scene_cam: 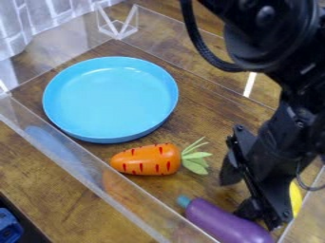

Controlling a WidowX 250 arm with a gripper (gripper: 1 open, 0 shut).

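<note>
The black gripper (249, 190) is low at the right, its fingers down beside the purple eggplant (223, 222) and over a yellow lemon (294, 197), which is mostly hidden behind it. Whether anything is between the fingers cannot be seen. An orange toy carrot (144, 159) with green leaves lies left of the gripper. An empty blue plate (108, 100) sits at the upper left.
A clear plastic wall runs along the lower left, with wooden surface (64, 204) outside it. The middle of the wooden floor between plate and gripper is clear. A white cloth (32, 28) is at the top left.
</note>
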